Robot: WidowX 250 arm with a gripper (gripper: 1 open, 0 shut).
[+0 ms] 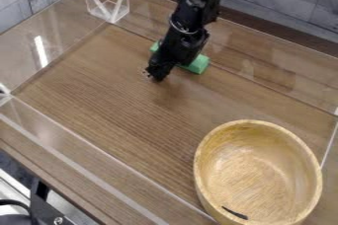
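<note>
My gripper (160,69) reaches down from the top centre to the wooden table (99,101), its dark fingers low over the surface. A green object (197,63) lies just right of and behind the fingers, partly hidden by the arm. Whether anything is between the fingertips is too small to tell.
A large tan round bowl (258,175) fills the lower right. A clear plastic item (110,4) stands at the back left. Dark cables lie at the lower left corner. The middle of the table is clear.
</note>
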